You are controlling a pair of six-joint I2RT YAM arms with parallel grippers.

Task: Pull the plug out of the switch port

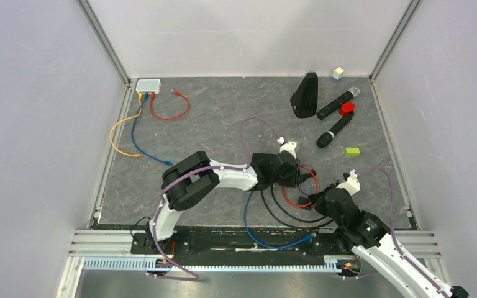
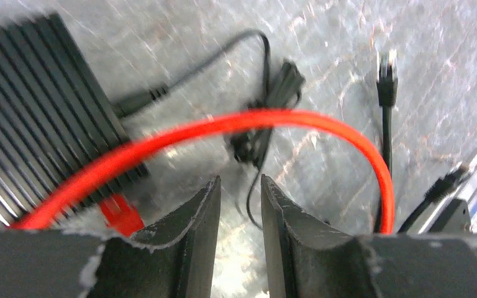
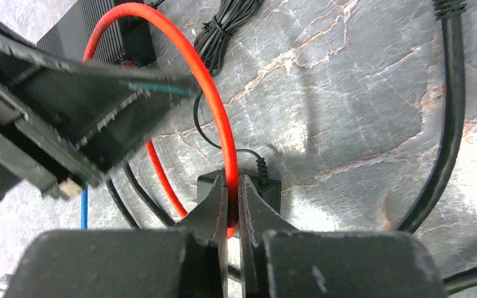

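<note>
In the left wrist view the black ridged switch [image 2: 43, 105] fills the left, with a red plug [image 2: 121, 217] by its lower edge and the red cable [image 2: 298, 119] arching above my left gripper, whose fingertips stand apart, nothing visible between them. My right gripper is shut on the red cable, which loops up past the left gripper's body toward the switch [image 3: 68, 40]. From above, both grippers are at the lower right, the left one over the switch's right side. Whether the red plug sits in a port is unclear.
A coiled black cable [image 3: 220, 28], a power adapter [image 3: 270, 195] and thick black cables [image 3: 447, 124] lie around. A white box [image 1: 148, 85] with coloured cables is at the back left; microphones [image 1: 338, 102], a black stand [image 1: 304, 99] and a green block [image 1: 351, 151] are at the right.
</note>
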